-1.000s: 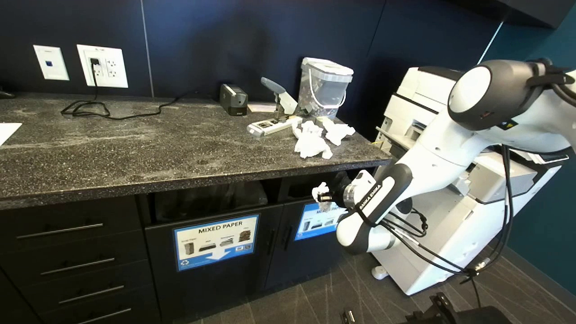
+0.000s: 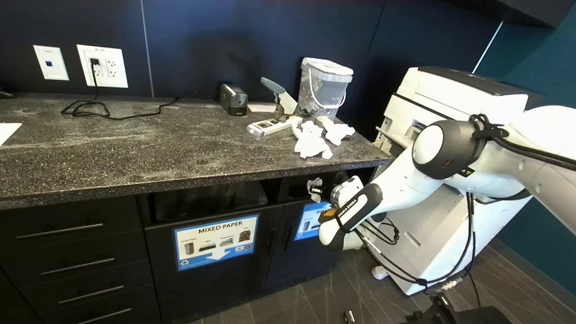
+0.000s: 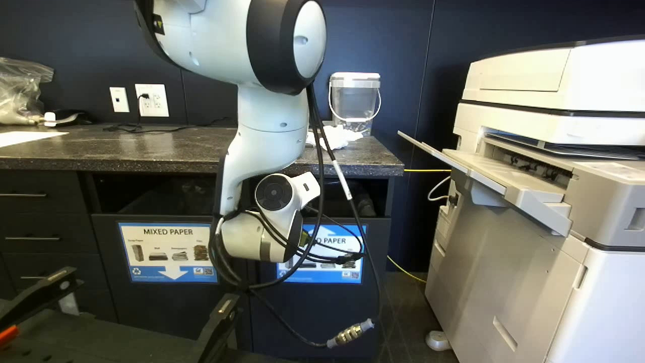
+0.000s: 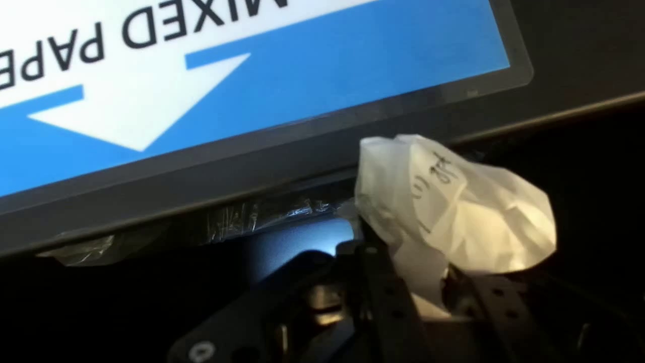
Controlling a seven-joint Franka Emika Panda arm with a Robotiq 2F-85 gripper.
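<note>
A crumpled white paper (image 4: 459, 212) with a little handwriting is pinched by my gripper, which is shut on it in the wrist view. In exterior view 1 the same paper (image 2: 313, 189) shows at the opening above the right cabinet door, under the counter. Lit edges of a bin liner (image 4: 266, 215) line the dark opening beside the gripper. A blue and white Mixed Paper sign (image 4: 338, 66) fills the upper part of the wrist view. Exterior view 2 hides the gripper and paper behind the arm.
More crumpled white paper (image 2: 313, 141) lies on the counter (image 2: 135, 156), near a stapler (image 2: 272, 125) and a lidded clear bucket (image 2: 322, 89). A large printer (image 3: 514, 242) stands to the right. The counter's front edge overhangs the opening.
The arm has moved left and inward in exterior view 1, bringing the gripper and held paper closer to the cabinet opening. The counter items have stayed put.
</note>
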